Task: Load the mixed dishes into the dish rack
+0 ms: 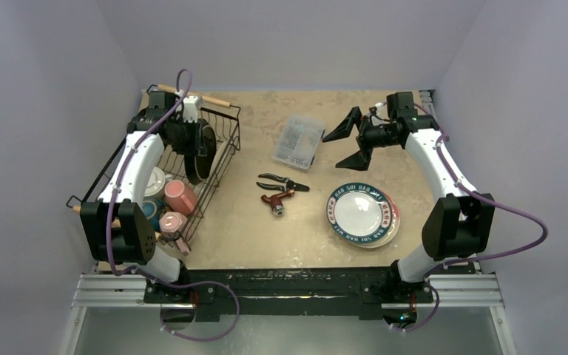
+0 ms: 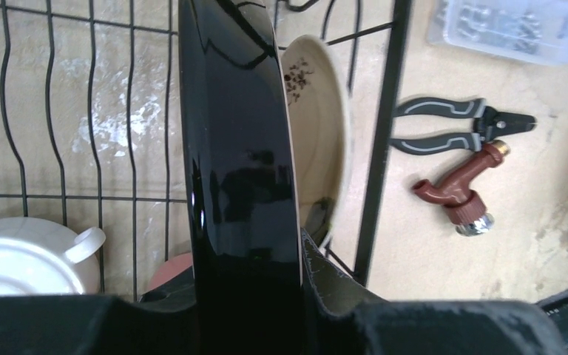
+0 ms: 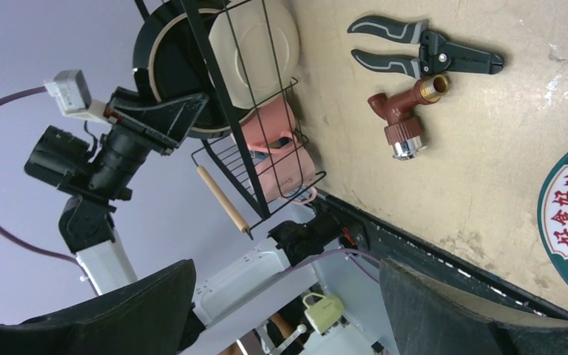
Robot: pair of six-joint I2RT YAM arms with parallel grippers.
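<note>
In the wire dish rack on the left, a black dish stands on edge, with my left gripper shut on it; a cream plate stands beside it. A white lidded pot, pink mugs and a blue cup sit at the rack's front. A stack of plates lies at the right of the table. Above it, my right gripper is open and empty.
Between rack and plates lie a clear plastic box, pruner-like tool and brown fitting. The front middle of the table is clear.
</note>
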